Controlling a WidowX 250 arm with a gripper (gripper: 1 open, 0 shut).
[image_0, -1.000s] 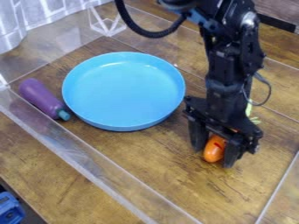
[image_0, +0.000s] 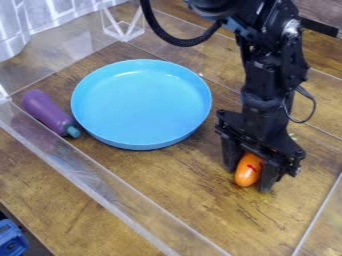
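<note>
My black gripper (image_0: 259, 150) is low over the wooden table at the right, its fingers down around an orange carrot-like object (image_0: 247, 172). Whether the fingers are closed on it or only around it I cannot tell. A blue round plate (image_0: 140, 100) lies to the left of the gripper, apart from it.
A purple eggplant-like toy (image_0: 47, 110) lies at the far left. A blue object (image_0: 8, 241) sits at the bottom left corner. The front middle of the table (image_0: 147, 200) is clear. Clear barriers run along the left and back left.
Since a second ago my gripper has moved slightly to the right, and more of the orange object shows. Over the last second little has changed.
</note>
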